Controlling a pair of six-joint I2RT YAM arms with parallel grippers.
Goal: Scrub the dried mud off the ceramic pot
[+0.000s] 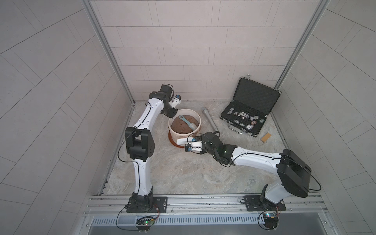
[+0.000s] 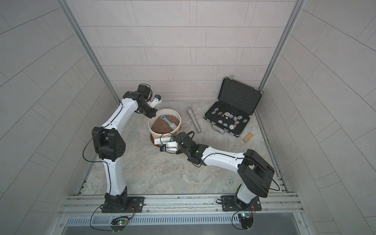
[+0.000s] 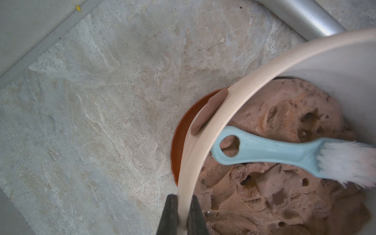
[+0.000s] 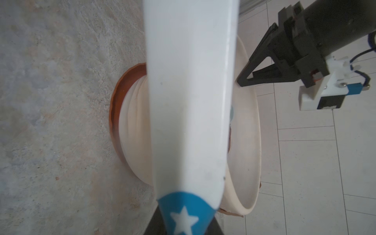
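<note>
The cream ceramic pot (image 1: 172, 130) stands on a brown saucer (image 3: 178, 152), filled with brown soil. A brown mud smear (image 3: 210, 111) marks its outer wall below the rim in the left wrist view. My left gripper is shut over the rim, one finger on each side. My right gripper is shut on the blue, starred end of a long white tool (image 4: 190, 98), which lies along the pot's front side; its working face is hidden. In the soil rests a light blue brush (image 3: 270, 150) with white bristles.
A grey metal tube (image 1: 210, 118) lies just right of the pot. Farther right are an open black case (image 1: 244, 117) with several round pieces and a tan block (image 1: 266, 137). The front of the counter (image 1: 188, 176) is clear.
</note>
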